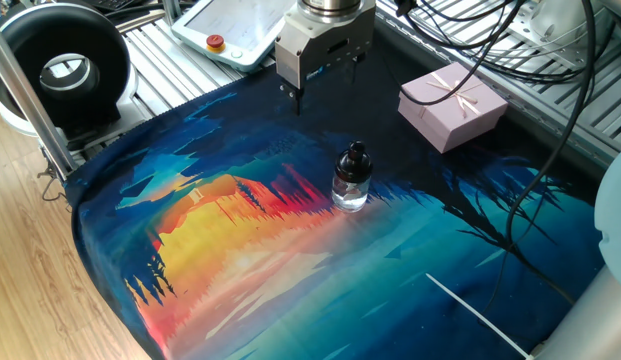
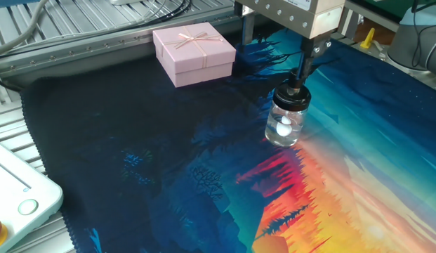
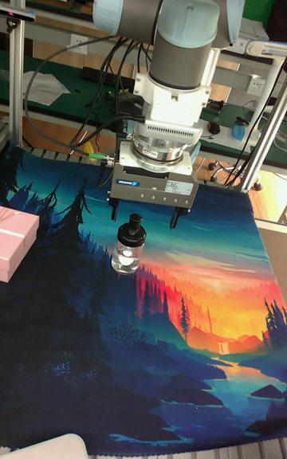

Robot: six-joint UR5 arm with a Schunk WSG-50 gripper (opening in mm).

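A small clear glass bottle (image 1: 351,186) with a black cap and clear contents stands upright on the printed cloth. It shows again in exterior view 2 and in exterior view 3. Above the cloth hangs my gripper (image 3: 143,211), its two fingers wide apart and nothing between them. In exterior view 1 the gripper (image 1: 326,92) is up and behind the bottle, clear of it. One finger (image 2: 306,60) overlaps the bottle's cap in exterior view 2, though the other views show them apart.
A pink gift box (image 1: 453,108) with a ribbon bow sits at the cloth's back edge, right of the gripper. A tablet-like controller (image 1: 233,30) with a red button lies beyond the cloth. Dark cables (image 1: 550,160) hang at the right. Much of the cloth is bare.
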